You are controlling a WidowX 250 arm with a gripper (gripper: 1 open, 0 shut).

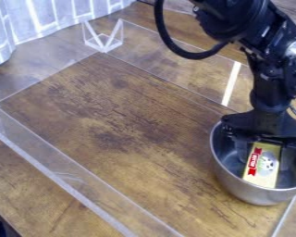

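Note:
My black gripper [266,135] reaches down from the upper right into a steel bowl [244,190] at the right of the table. A yellow-and-white package [262,162] with a red label sits inside the bowl, its top end at my fingertips. The fingers are dark against the bowl's shadowed interior; the package appears to be held between them, though the contact is partly hidden.
The wooden table [114,130] is clear at the middle and left. Clear plastic rails [58,171] border it, with a clear bracket [103,39] at the back left. A white curtain [27,23] hangs behind.

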